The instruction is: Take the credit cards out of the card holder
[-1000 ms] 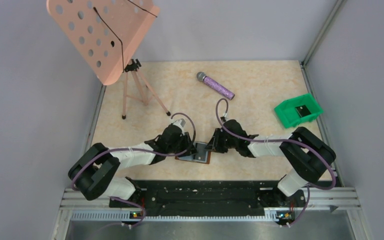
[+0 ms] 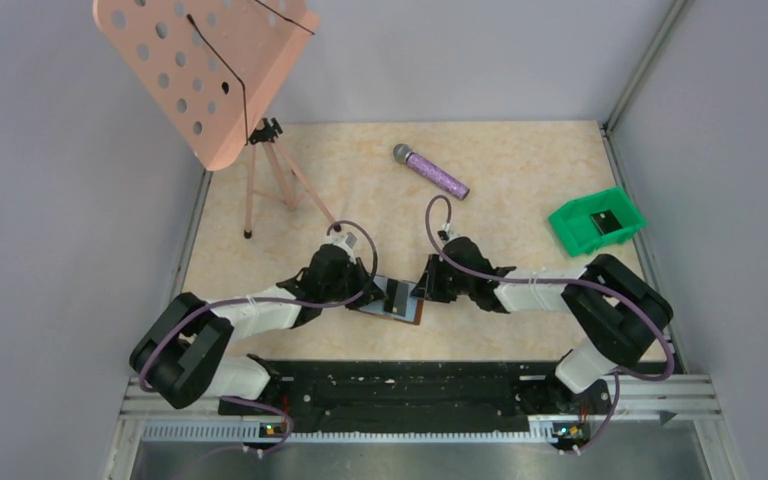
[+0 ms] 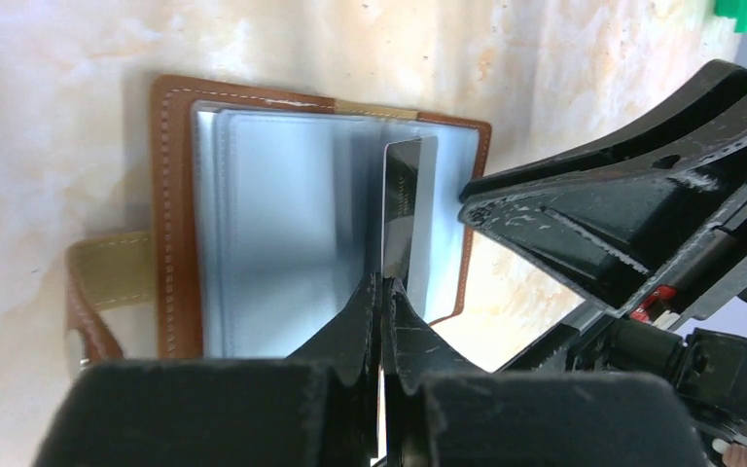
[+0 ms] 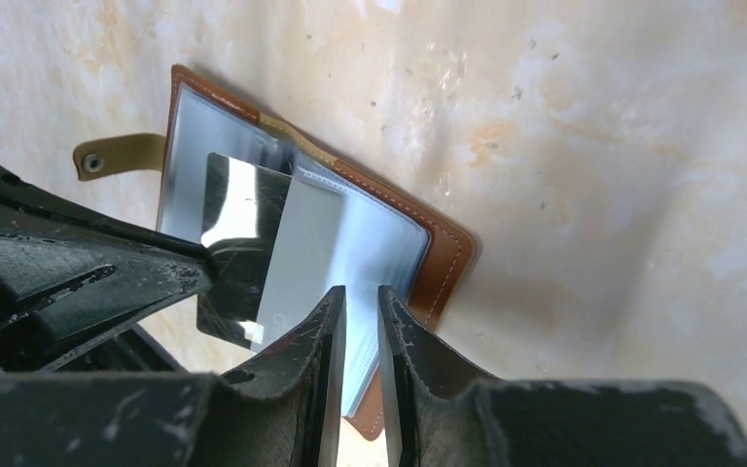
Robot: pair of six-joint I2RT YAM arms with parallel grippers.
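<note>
The brown card holder (image 2: 408, 309) lies unfolded on the table, its clear plastic sleeves facing up. My left gripper is shut on the edge of a glossy black card (image 3: 402, 195). In the right wrist view, this black card (image 4: 236, 229) sticks partly out of the right-hand sleeve, over the middle fold. The rest of it shows grey through the plastic. My right gripper stays slightly open over the same sleeve, a narrow gap between its fingertips and plastic and brown leather visible through it. Whether more cards sit behind the sleeves, I cannot tell.
A green bin (image 2: 572, 232) with a dark item (image 2: 606, 221) inside stands at the right. The purple microphone (image 2: 436, 174) lies at the back, and a pink tripod (image 2: 278, 180) stands back left. The table between the holder and the bin is mostly clear.
The left gripper has moved left. The card has slid partly out of its sleeve across the fold. The right gripper has barely moved.
</note>
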